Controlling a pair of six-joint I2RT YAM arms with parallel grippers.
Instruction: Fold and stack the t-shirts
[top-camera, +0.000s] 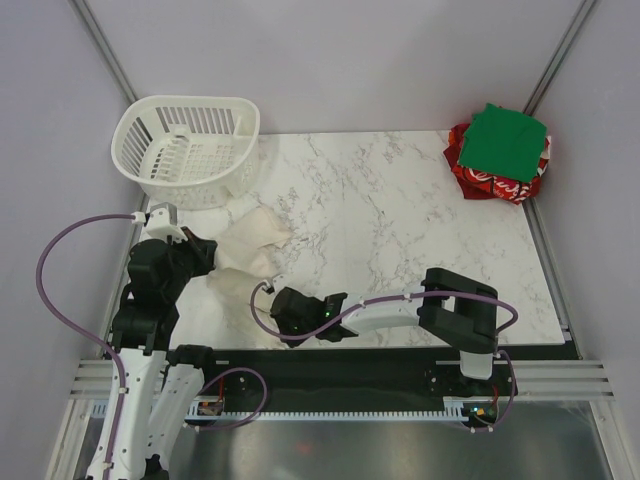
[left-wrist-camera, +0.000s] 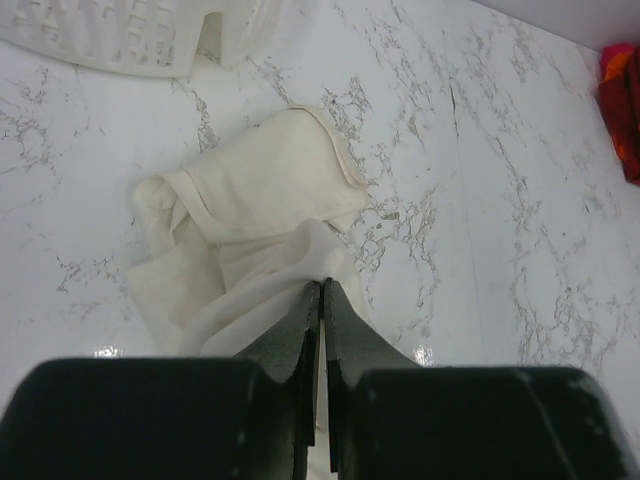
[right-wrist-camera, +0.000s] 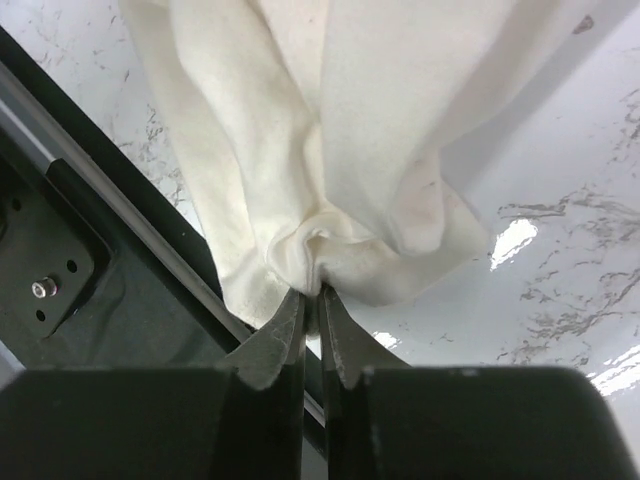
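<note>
A cream t-shirt (top-camera: 247, 242) lies rumpled on the left of the table, reaching toward the front edge. My left gripper is shut over its upper part, with a raised fold of the cloth (left-wrist-camera: 270, 170) behind the fingertips; whether any is pinched is unclear. My right gripper is down at the shirt's front end, fingers close together on a bunched bit of cream cloth (right-wrist-camera: 370, 150) beside the table edge.
A white laundry basket (top-camera: 185, 150) stands at the back left. A pile of folded shirts, green (top-camera: 502, 142) over red, sits at the back right. The middle and right of the table are otherwise clear.
</note>
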